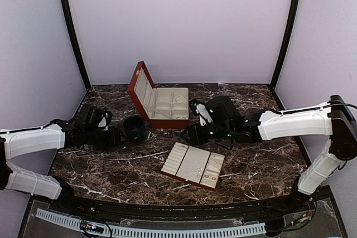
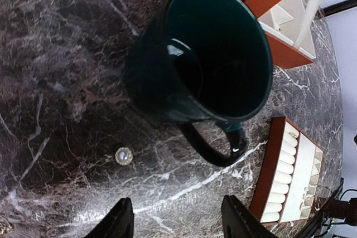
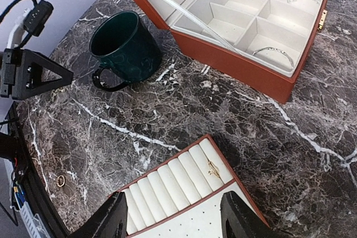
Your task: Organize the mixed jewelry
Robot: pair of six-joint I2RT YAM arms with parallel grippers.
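Observation:
An open reddish jewelry box (image 1: 167, 123) at the back has compartments, two holding bracelets (image 3: 276, 52). The jewelry tray (image 1: 189, 165) at the front holds small pieces, including a gold item (image 3: 214, 170) in a ring slot. A small round pearl-like piece (image 2: 124, 156) lies on the marble beside the dark mug; a small ring (image 3: 61, 180) lies farther forward. My left gripper hangs left of the mug, fingers apart, nothing visible between them. My right gripper is open above the tray, empty.
The dark green mug (image 1: 134, 128) stands between my left gripper and the box. The raised lid (image 1: 134, 85) leans up at the box's left. Bare marble (image 1: 111, 176) spreads at the front left and at the right.

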